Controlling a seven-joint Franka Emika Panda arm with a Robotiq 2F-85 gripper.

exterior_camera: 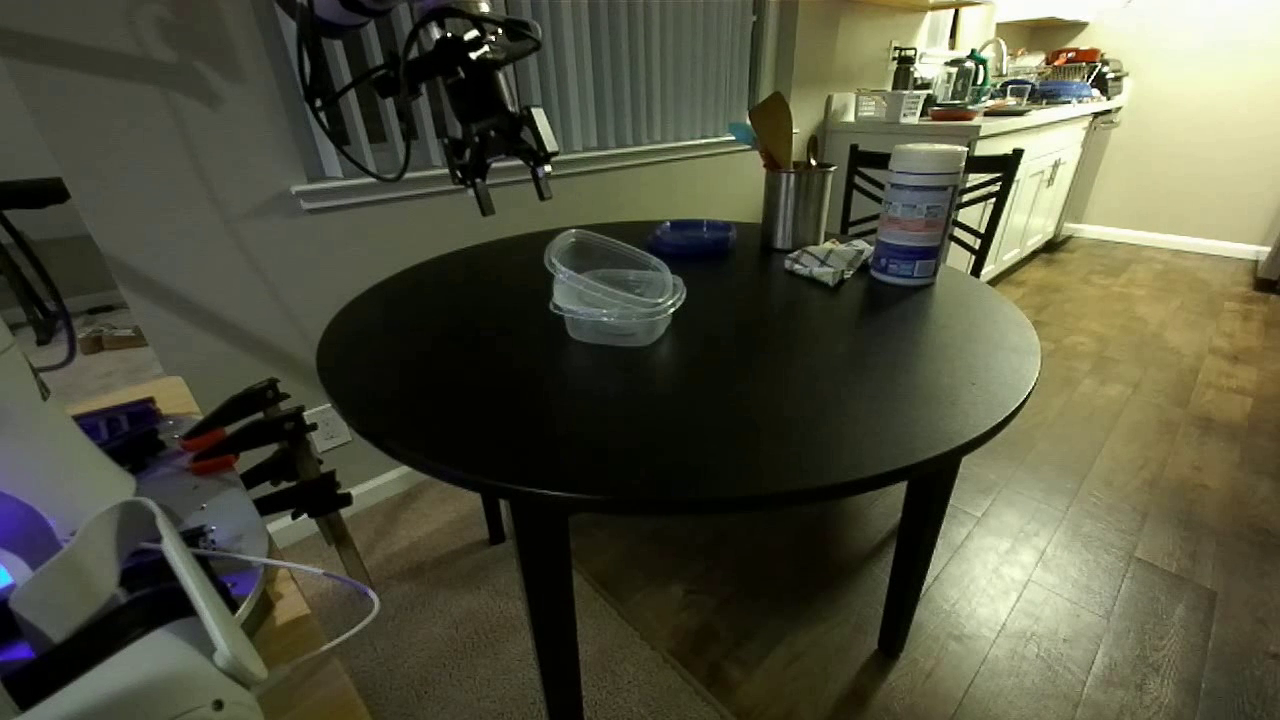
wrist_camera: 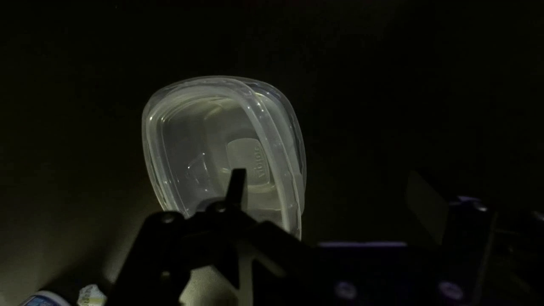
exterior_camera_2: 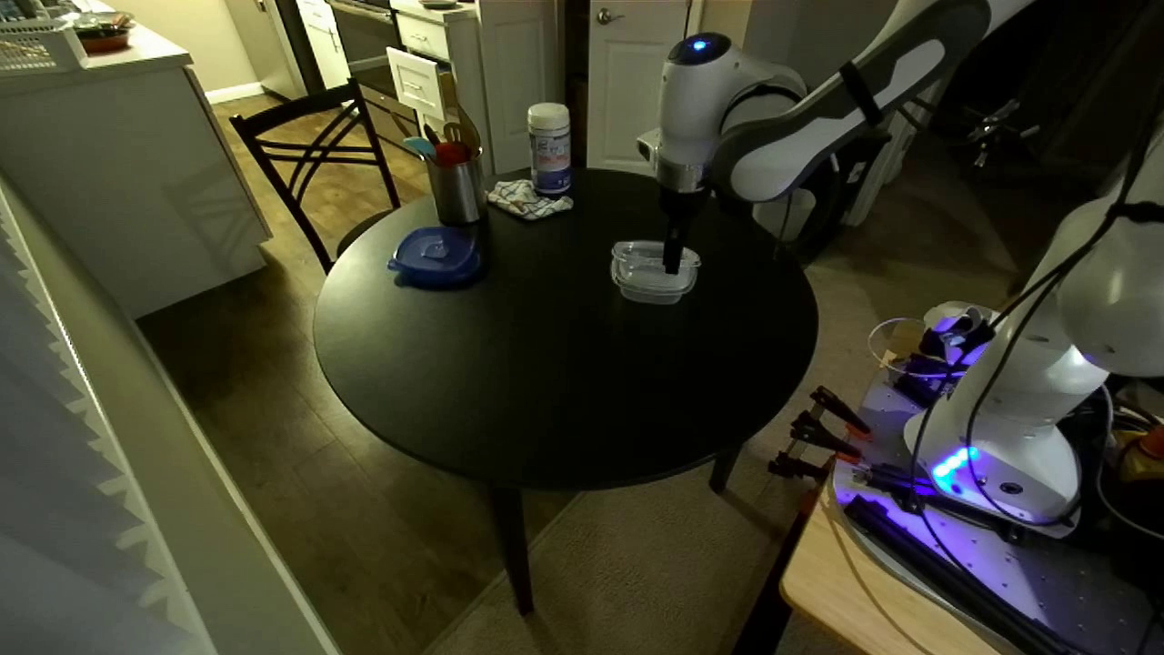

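Two clear plastic containers are stacked on the black round table (exterior_camera: 720, 408). The upper container (exterior_camera: 600, 258) sits tilted in the lower container (exterior_camera: 618, 328). My gripper (exterior_camera: 513, 194) is open and empty, up in the air to the left of the stack in exterior view 1. In the wrist view one finger (wrist_camera: 236, 186) overlaps the upper container (wrist_camera: 194, 153); the other finger (wrist_camera: 427, 204) stands over dark tabletop, well to the right. A blue lid or shallow dish (exterior_camera_2: 438, 256) lies on the table, apart from the stack.
Toward the far edge in exterior view 2 stand a metal utensil holder (exterior_camera_2: 457, 195), a folded checked cloth (exterior_camera_2: 528, 200) and a wipes canister (exterior_camera_2: 550, 153). A chair (exterior_camera_2: 316, 153) stands beyond the table. Much of the tabletop is bare.
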